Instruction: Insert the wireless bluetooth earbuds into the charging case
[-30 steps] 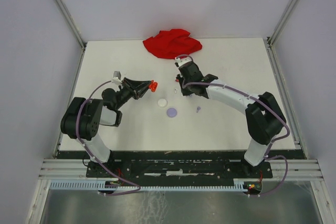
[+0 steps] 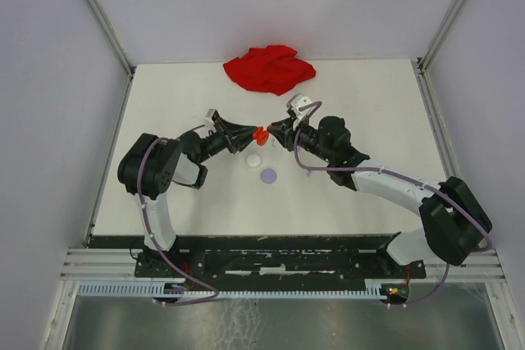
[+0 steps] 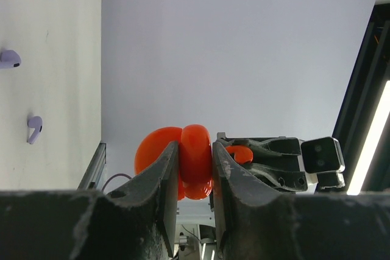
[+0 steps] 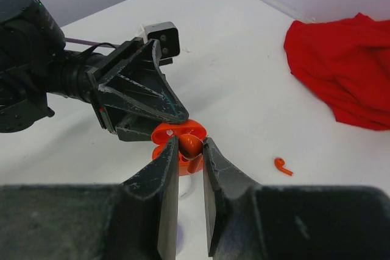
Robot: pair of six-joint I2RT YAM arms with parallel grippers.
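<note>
An orange-red charging case [image 2: 262, 136] is held up by my left gripper [image 2: 254, 134], shut on its side. Its lid [image 4: 178, 130] stands raised in the right wrist view, open toward my right gripper [image 2: 275, 127]. That gripper is shut on an orange earbud [image 4: 190, 146], which is right in front of the opened case; whether they touch, I cannot tell. From the left wrist, the case [image 3: 195, 161] sits between the fingers, with the earbud [image 3: 240, 153] just to its right. A second orange earbud [image 4: 283, 165] lies on the table.
A white case [image 2: 253, 160] and a purple case [image 2: 268, 175] lie on the table below the grippers. Small purple earbuds [image 3: 35, 128] lie on the table too. A red cloth [image 2: 269, 69] is crumpled at the back. The table's far right is clear.
My left gripper has carried the case to the right. My right gripper, earlier low over the small earbuds, now has an orange earbud beside the case, and its arm has swung round.
</note>
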